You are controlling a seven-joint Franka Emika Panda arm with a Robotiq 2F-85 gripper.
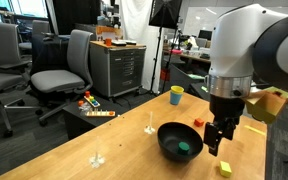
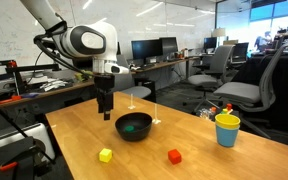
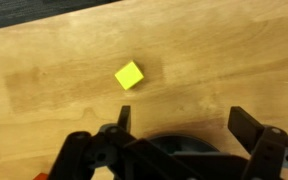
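My gripper is open, with nothing between its fingers. In the wrist view a yellow block (image 3: 129, 75) lies on the wooden table, ahead of the fingertips and left of centre. The same yellow block (image 1: 225, 169) shows near the table's front in exterior view 1. A black bowl (image 2: 133, 128) stands on the table with a green object (image 1: 183, 146) inside it. Its dark rim (image 3: 184, 138) is partly hidden beneath the gripper in the wrist view. A red block (image 2: 174, 156) rests on the table apart from the bowl.
A blue and yellow cup (image 2: 227, 130) stands farther along the table. Two thin white upright pieces (image 2: 156, 112) are near the bowl. A tray with coloured items (image 1: 89, 105) sits at the table's edge in exterior view 1. Much of the table is bare.
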